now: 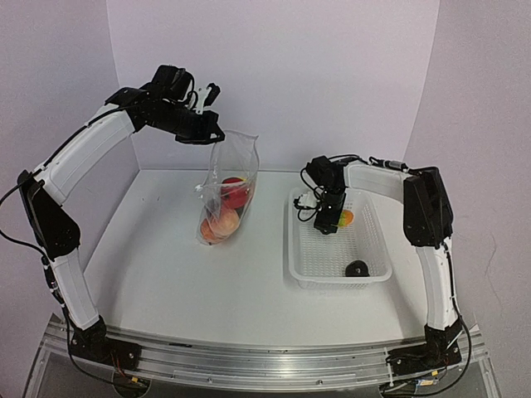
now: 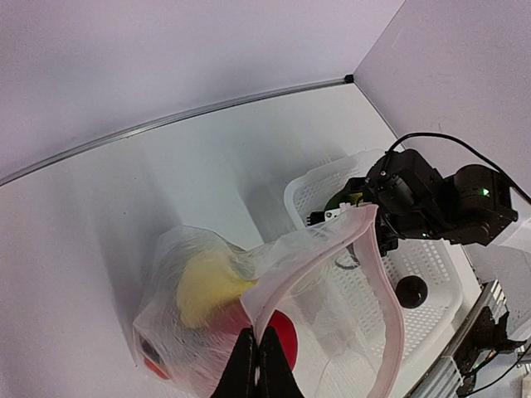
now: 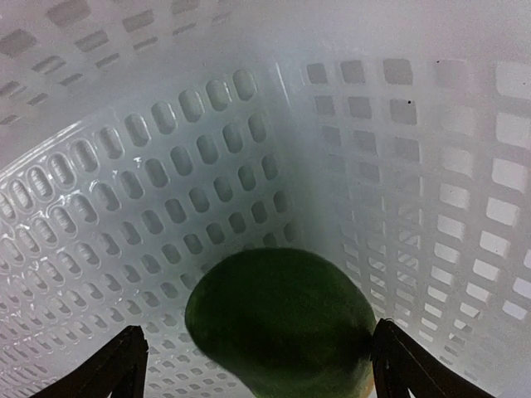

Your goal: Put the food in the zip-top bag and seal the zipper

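The clear zip top bag [image 1: 240, 150] hangs upright with its mouth spread, several round fruits [image 1: 225, 220] inside. My left gripper is shut on one edge of the bag's rim [image 2: 330, 250]. A mango-like fruit [image 3: 278, 319], dark green with an orange end [image 1: 345, 218], lies in the white basket [image 1: 302, 259]. Down over it stands my right gripper, open, one finger on each side. The fruit sits close to the finger [image 3: 406, 365] on the right of that view; a gap shows on the other side.
A dark round fruit [image 1: 357, 269] lies in the near right corner of the basket. The basket's perforated walls [image 3: 415, 166] stand close around the right gripper. Bare table [image 1: 174, 282] spreads in front of the bag and left of the basket.
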